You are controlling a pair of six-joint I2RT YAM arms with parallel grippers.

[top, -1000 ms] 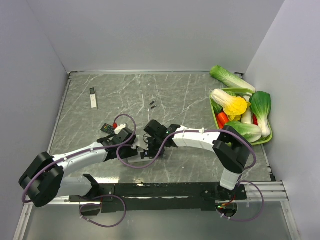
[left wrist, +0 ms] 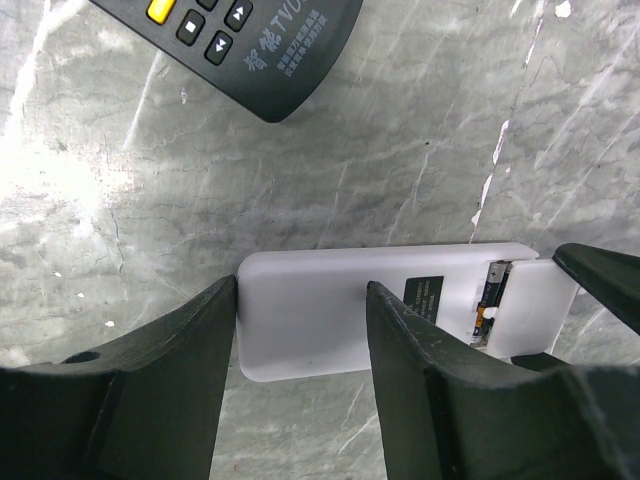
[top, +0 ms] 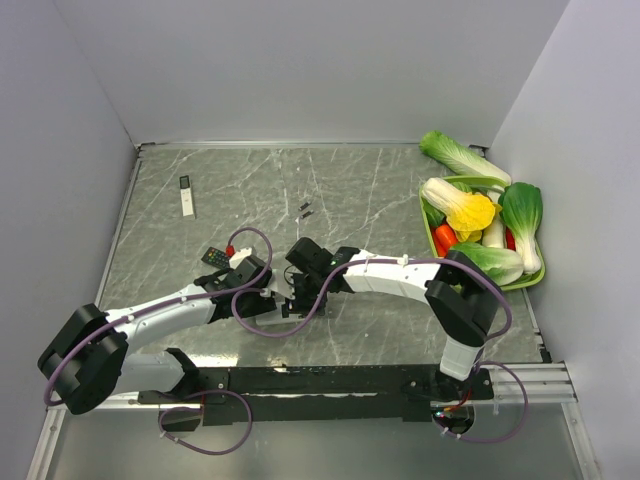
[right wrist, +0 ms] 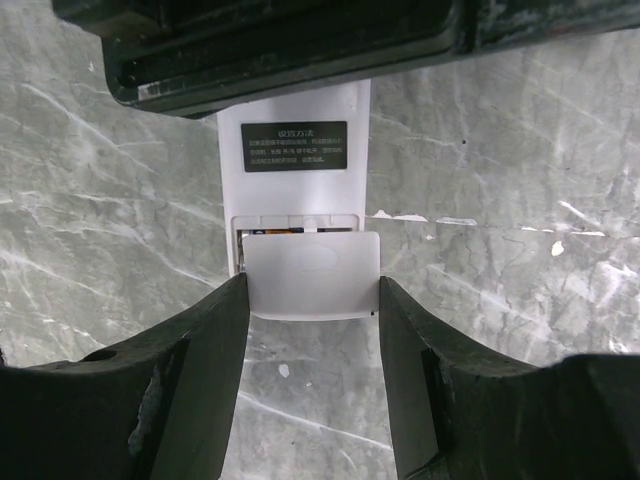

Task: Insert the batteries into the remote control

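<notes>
A white remote control (left wrist: pixel 310 265) lies back side up, with my left gripper shut across its plain end. At its other end is the battery compartment, where part of a dark battery (left wrist: pixel 488 305) shows. My right gripper is shut on the white battery cover (right wrist: pixel 315 278), which lies over most of the compartment. A narrow gap stays uncovered between cover and dark label (right wrist: pixel 295 147). Under the cover, the rest of the compartment is hidden. From above, both grippers meet closely over the remote.
A black remote (left wrist: pixel 270 60) rests just behind the left gripper. Farther back are a white-and-black remote (top: pixel 187 197) and small dark pieces (top: pixel 305 210), too small to identify. A vegetable basket (top: pixel 535 275) stands at right. The table's back middle is mostly clear.
My right gripper has shifted very slightly left, toward the left gripper. The left arm and the other objects look unmoved.
</notes>
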